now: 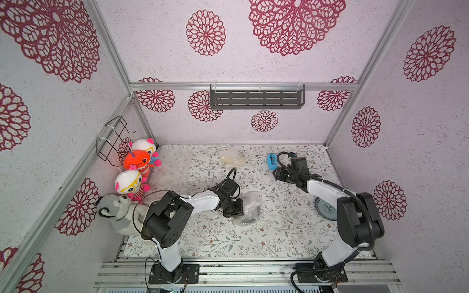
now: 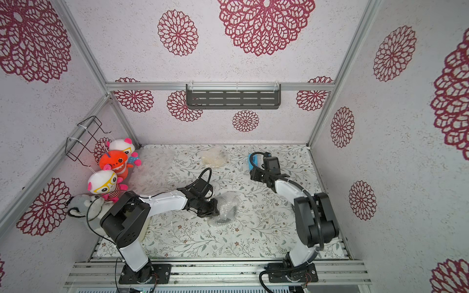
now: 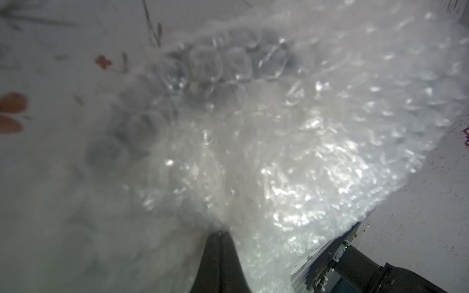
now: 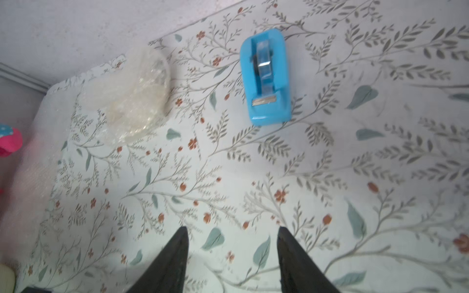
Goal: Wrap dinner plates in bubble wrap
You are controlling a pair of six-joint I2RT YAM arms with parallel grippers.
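Observation:
A crumpled bundle of clear bubble wrap (image 1: 252, 207) lies mid-table. In the left wrist view, a dark curved band shows through the bubble wrap (image 3: 312, 161); what is inside is not clear. My left gripper is shut, its tips against the wrap; whether they pinch a layer is hidden. Behind and to the right, my right gripper stands open and empty above bare table, just in front of a blue tape dispenser (image 4: 271, 116). At the right, a grey-blue patterned plate (image 1: 326, 210) lies partly under the right arm.
A pale, translucent wrapped bundle (image 1: 232, 158) lies at the back. Sheer wrap (image 1: 172, 168) covers the back-left table. Plush toys (image 1: 139, 163) and a pale container crowd the left side. The table's right front is clear.

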